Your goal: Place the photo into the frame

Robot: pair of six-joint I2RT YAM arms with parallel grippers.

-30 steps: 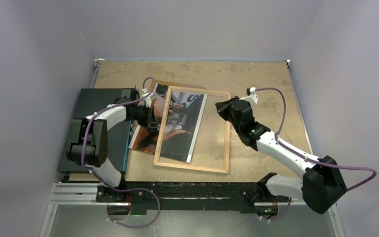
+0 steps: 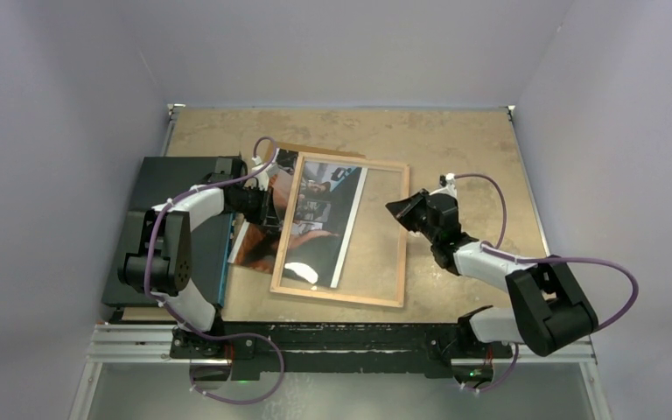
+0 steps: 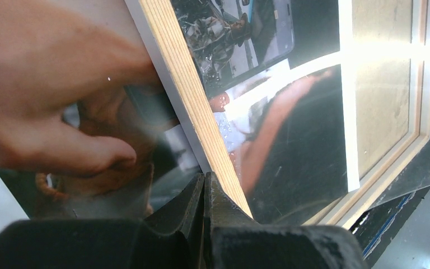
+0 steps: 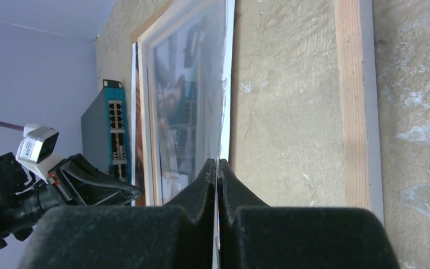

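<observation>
A light wooden frame (image 2: pixel 339 299) with a clear pane lies at the middle of the table. Under it sits the large photo (image 2: pixel 254 248), sticking out past the frame's left side; its white edge (image 2: pixel 350 229) shows through the pane. At the frame's left bar, my left gripper (image 2: pixel 269 219) is shut, its fingertips (image 3: pixel 215 178) at the wooden bar (image 3: pixel 196 101) in the left wrist view, with nothing seen between them. My right gripper (image 2: pixel 394 210) is shut too, over the pane just inside the right bar (image 4: pixel 353 101). The edge of a thin clear sheet shows between its fingers.
A dark flat box (image 2: pixel 140 236) fills the left side of the table. Behind the frame, a brown board edge (image 2: pixel 315 149) peeks out. The tabletop (image 2: pixel 468 144) is bare at the back right.
My right arm has folded lower, and its gripper has shifted slightly toward the front and right. A bright glare now shows on the pane's lower left. The left arm is still.
</observation>
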